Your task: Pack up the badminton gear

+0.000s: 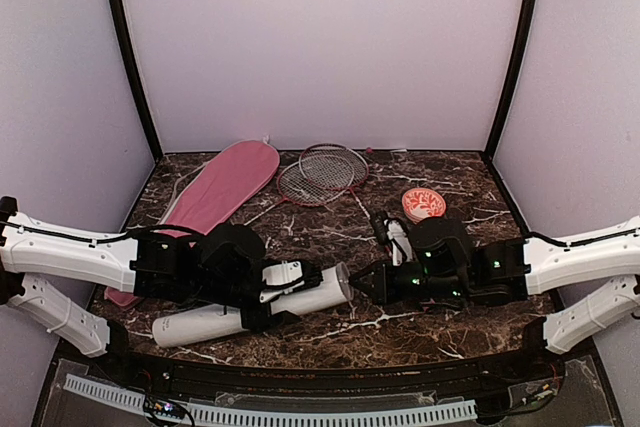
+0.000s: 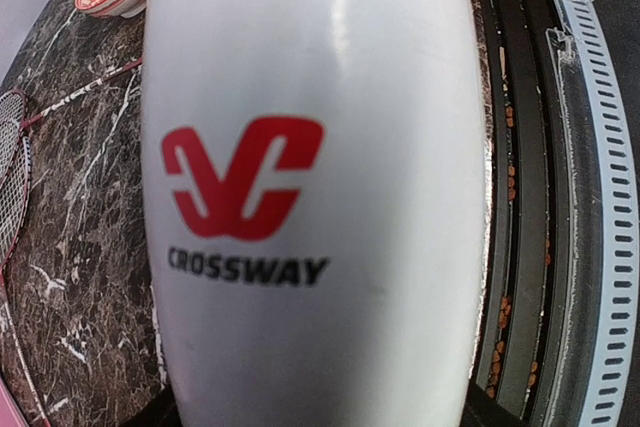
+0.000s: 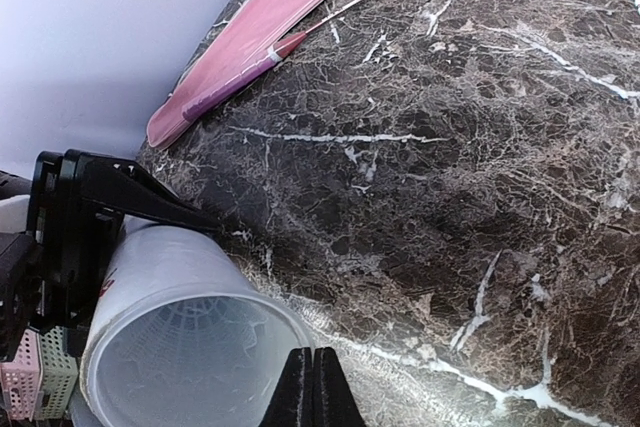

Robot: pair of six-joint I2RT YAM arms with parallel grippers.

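A white shuttlecock tube (image 1: 195, 325) lies slanted near the table's front edge, its open mouth (image 3: 190, 347) facing right. My left gripper (image 1: 275, 297) straddles the tube, a finger on either side; whether it grips cannot be told. The white tube, with black CROSSWAY lettering under a red logo, fills the left wrist view. At the mouth's rim stands my right gripper, its fingers shut with nothing showing between them. Two rackets (image 1: 322, 175) overlap at the back middle, and a pink racket cover (image 1: 225, 187) lies on the left.
A red-and-white patterned bowl (image 1: 423, 203) stands at the back right. Bare marble tabletop (image 3: 450, 187) extends between rackets and tube. A perforated white strip (image 1: 270, 415) runs along the front, and pale walls enclose the table.
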